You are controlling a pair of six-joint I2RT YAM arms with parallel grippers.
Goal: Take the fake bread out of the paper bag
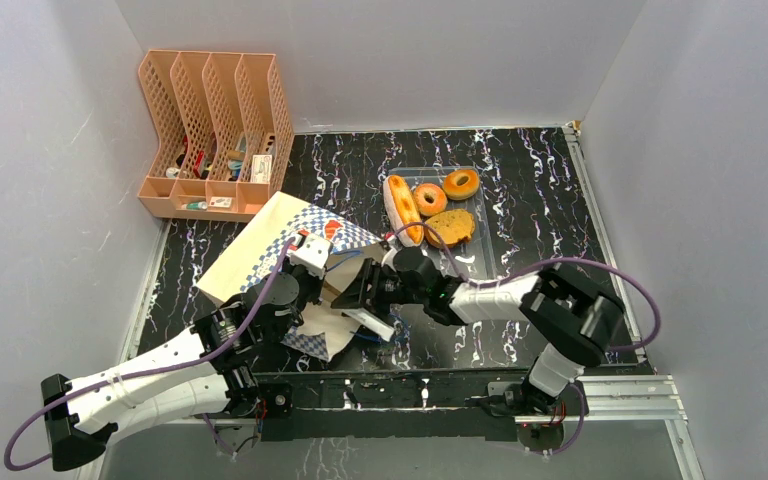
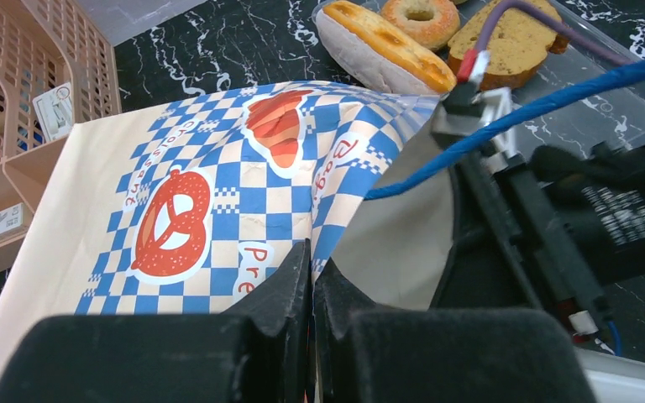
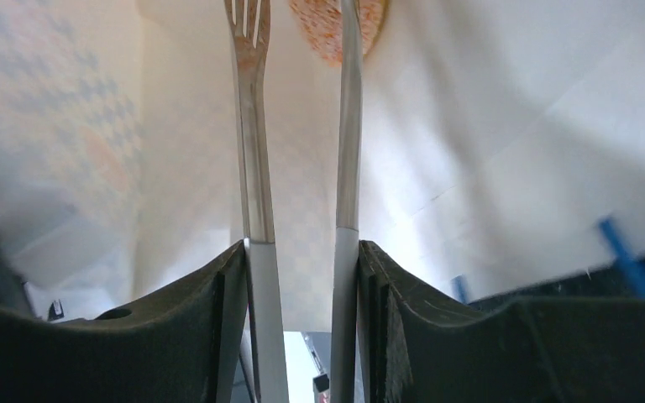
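Observation:
The paper bag (image 1: 250, 245), blue-checked with printed breads, lies on its side at the left, its mouth facing right. In the left wrist view my left gripper is shut on the bag's upper rim and keeps the mouth raised. My right gripper reaches into the mouth with long metal tongs (image 3: 254, 168), spread apart. A round, speckled bread piece (image 3: 327, 34) shows at the far end between these tongs inside the bag; most of it is out of frame. Whether the tongs touch it, I cannot tell.
A clear tray (image 1: 475, 262) behind my right arm bears a long loaf (image 1: 403, 208), two ring breads and a bread slice (image 1: 450, 229). At back left stands a pink divided organizer (image 1: 215, 130). Blue cord handles (image 2: 504, 126) cross the bag's mouth. The table's right side is clear.

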